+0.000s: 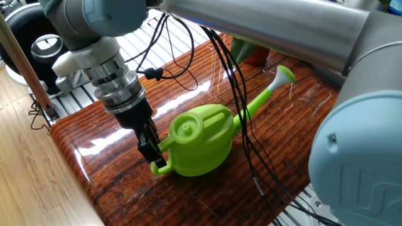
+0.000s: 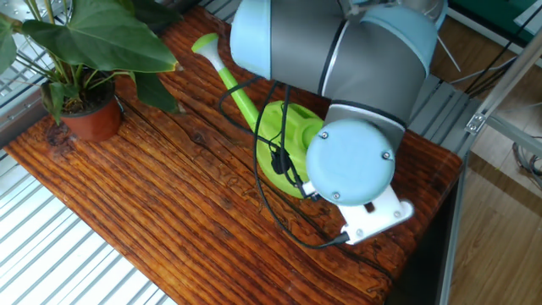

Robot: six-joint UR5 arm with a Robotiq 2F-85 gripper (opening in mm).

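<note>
The light green watering can (image 1: 201, 141) is upright over the glossy brown wooden table, its long spout (image 1: 259, 103) pointing away to the upper right in exterior view 1. My gripper (image 1: 156, 158) reaches down to the can's handle, and its black fingers overlap the handle in this view. Whether they are closed round it does not show clearly. From exterior view 2 the can (image 2: 273, 127) is partly covered by the arm and cables, with the fingers hidden beneath the wrist. Whether the can's base touches the table cannot be told.
A potted plant with broad leaves in a brown pot (image 2: 95, 120) stands at one table corner, beyond the spout. Loose black cables (image 1: 242, 119) hang from the arm across the can. Much of the wooden table top (image 2: 178, 212) is bare.
</note>
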